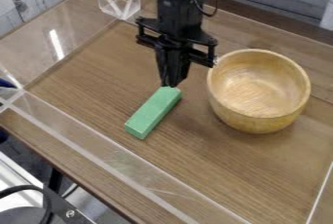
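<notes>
The black robot arm hangs from the top centre, its gripper (pixel 173 78) low over the wooden table just behind a green bar (pixel 152 112). The gripper looks shut, with nothing visible between its fingers. The green bar lies flat and slanted on the table.
A large tan bowl (pixel 258 92) sits right of the gripper, close to it. A clear plastic object (pixel 119 2) stands at the back left. Black cables lie at the lower left. The table around the bar's left and front is clear.
</notes>
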